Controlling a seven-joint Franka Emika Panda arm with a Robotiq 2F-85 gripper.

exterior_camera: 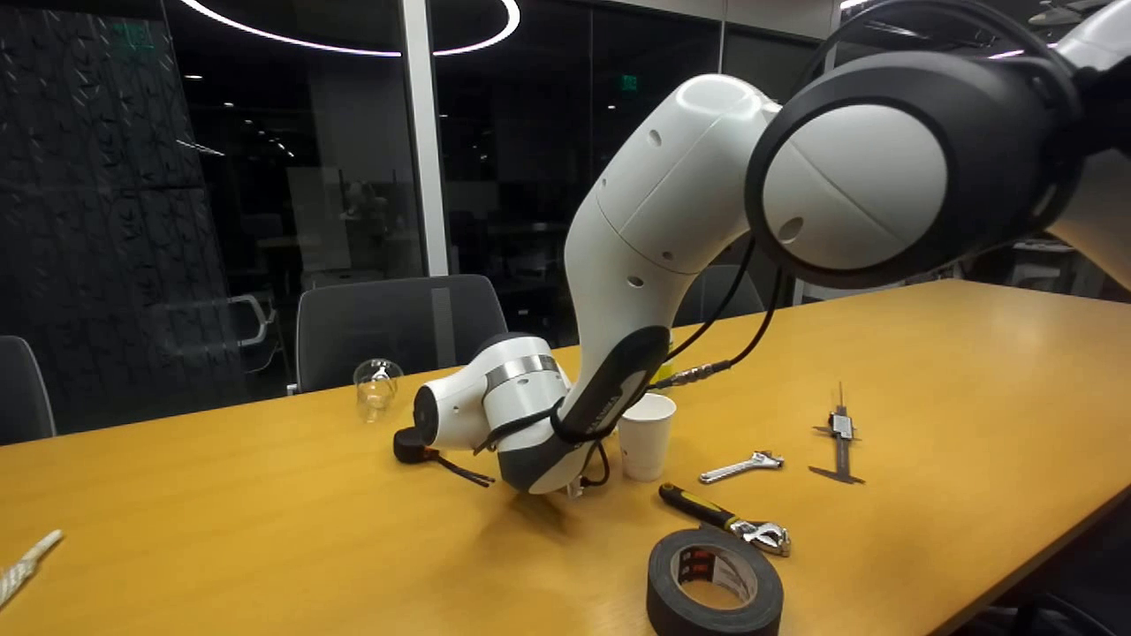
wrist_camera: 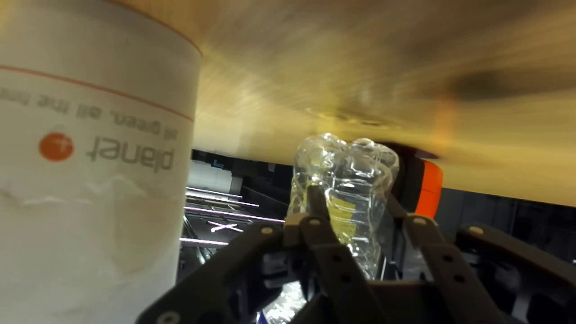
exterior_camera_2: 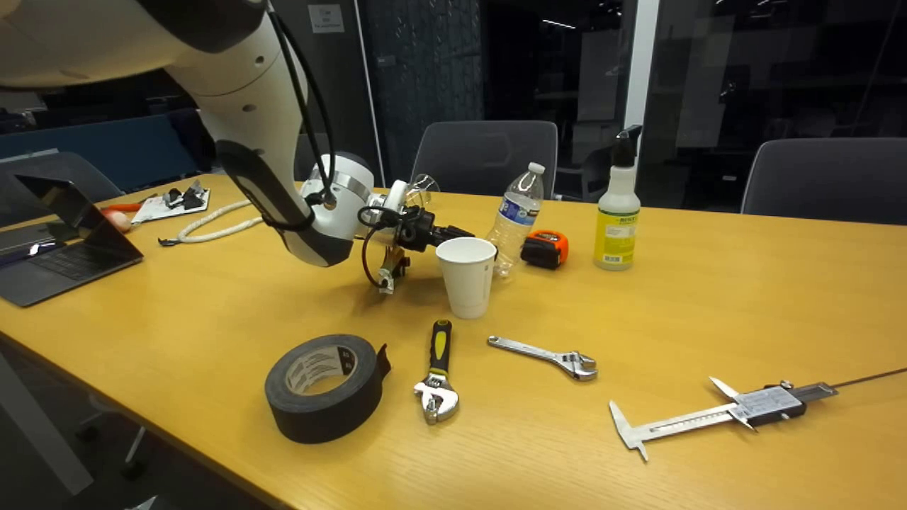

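Observation:
A clear plastic bottle [exterior_camera_2: 515,212] with a blue label leans to the right behind the paper cup in exterior view 2. My gripper is shut on it, one finger along each side of the clear plastic in the wrist view. The bottle's ridged base points towards the tabletop; whether it touches is unclear. A white paper cup [exterior_camera_2: 468,276] stands upright close beside the gripper and fills the left of the wrist view. In exterior view 1 the arm hides both the fingers and the bottle.
The tape measure [exterior_camera_2: 544,249] lies beside the bottle, with a spray bottle [exterior_camera_2: 617,217] further right. A clear glass-like object [exterior_camera: 376,389] is beyond the wrist. Two wrenches [exterior_camera: 742,466] [exterior_camera_2: 438,374], black tape [exterior_camera: 712,583] and calipers [exterior_camera: 840,433] occupy the near side.

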